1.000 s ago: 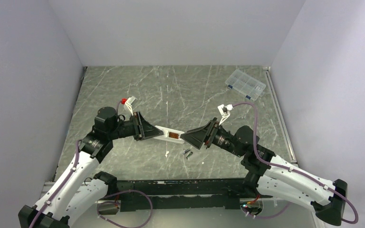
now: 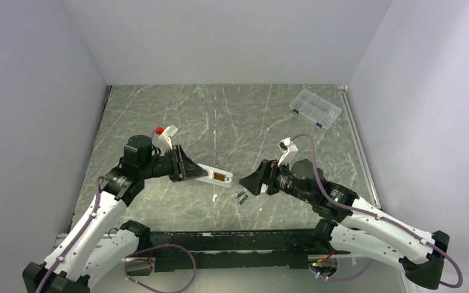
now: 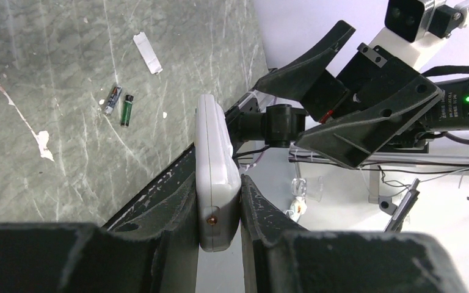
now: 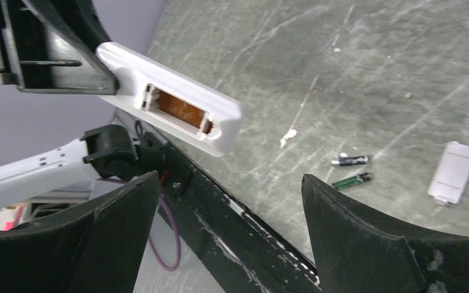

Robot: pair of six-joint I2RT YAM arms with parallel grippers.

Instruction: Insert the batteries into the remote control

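My left gripper is shut on the white remote control [image 4: 177, 82], held in the air with its empty battery compartment [image 4: 180, 108] facing the right wrist camera. My right gripper hangs open to the remote's right, apart from it, with nothing between its fingers. Two AAA batteries, a silver-and-dark one [image 3: 112, 99] and a green one [image 3: 127, 110], lie on the table below. A loose white battery cover [image 4: 454, 171] lies near them.
A clear plastic divided box [image 2: 315, 108] sits at the back right of the grey marble table [image 2: 220, 110]. The middle and back of the table are otherwise clear; the dark front edge [image 2: 244, 238] is close below the arms.
My right gripper has drawn back to the right, away from the remote's end, and its fingers appear farther apart. The left gripper and remote have shifted slightly left.
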